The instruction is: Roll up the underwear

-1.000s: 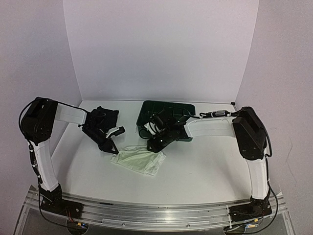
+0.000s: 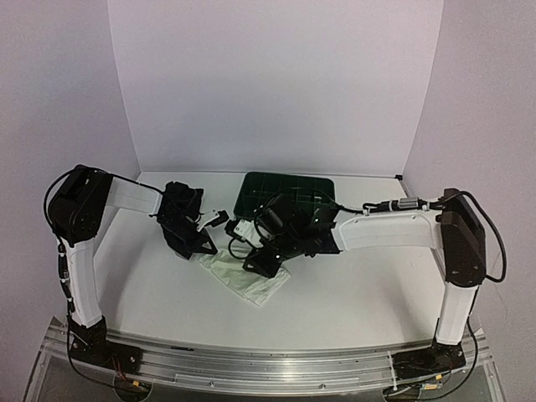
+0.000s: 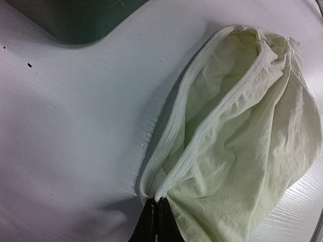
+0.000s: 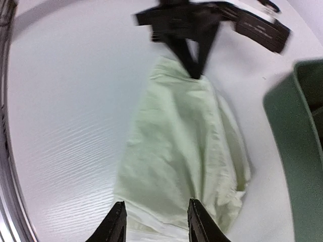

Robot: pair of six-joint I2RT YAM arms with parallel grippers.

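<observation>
Pale green underwear (image 2: 251, 285) lies on the white table, creased, with white waistband edges (image 3: 179, 103) doubled along one side. My left gripper (image 2: 206, 249) is at its left end; in the left wrist view its fingertips (image 3: 157, 206) are closed on the gathered edge of the underwear. My right gripper hangs open over the other end of the underwear, the fabric showing between its fingers; in the top view (image 2: 260, 270) it covers part of the cloth.
A dark green compartment box (image 2: 285, 186) stands behind the underwear, close to it. Dark folded cloth (image 2: 184, 193) lies at the back left, under the left arm. The table's front and right are clear.
My left gripper has moved a little right with the underwear's end in it, and the cloth has shifted right. My right arm's elbow has swung outward to the right.
</observation>
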